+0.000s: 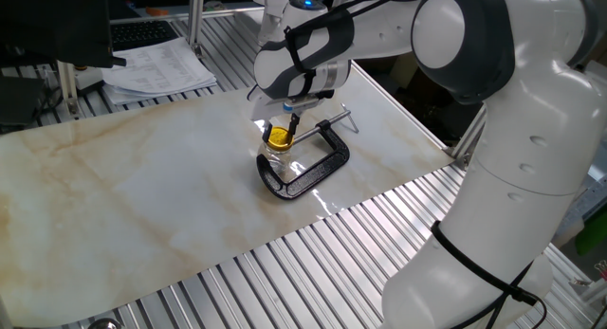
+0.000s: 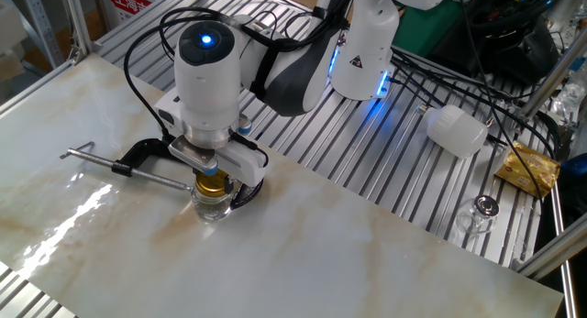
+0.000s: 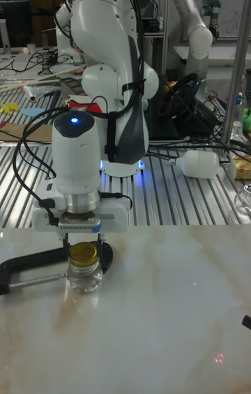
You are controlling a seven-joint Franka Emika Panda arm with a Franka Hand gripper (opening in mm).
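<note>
A clear glass jar (image 3: 85,280) with a gold-yellow lid (image 1: 279,138) stands upright on the marble-patterned board. It sits inside the frame of a black C-clamp (image 1: 316,177), whose metal screw (image 2: 138,176) reaches to the jar's side. My gripper (image 1: 281,134) points down from above, its dark fingers (image 1: 293,128) on opposite sides of the lid. In the third exterior view the fingers are close to the lid's edges; whether they press on it cannot be made out. The gripper's body covers part of the lid in the second exterior view.
The marble board (image 2: 330,254) is clear over most of its surface. On the slatted table beyond it lie a white bottle-like object (image 2: 456,131), a small glass jar (image 2: 479,213) and a gold packet (image 2: 529,171). Papers (image 1: 156,71) lie behind the board.
</note>
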